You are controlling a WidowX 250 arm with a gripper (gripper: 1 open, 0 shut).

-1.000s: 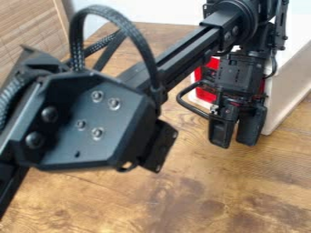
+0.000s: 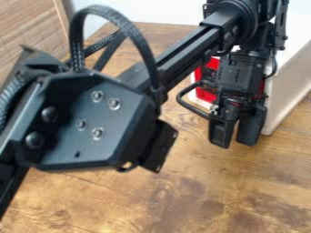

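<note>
My black gripper hangs at the right, its two dark fingers pointing down above the wooden floor, with no object visible in them; how far apart they stand is hard to tell. Behind it sits a red object, mostly hidden by the gripper and its cable. A white box or panel stands behind the gripper at the right.
The black arm with its bracket and cables fills the left and middle of the view. The wooden surface is clear in the foreground. A light wooden wall is at the upper left.
</note>
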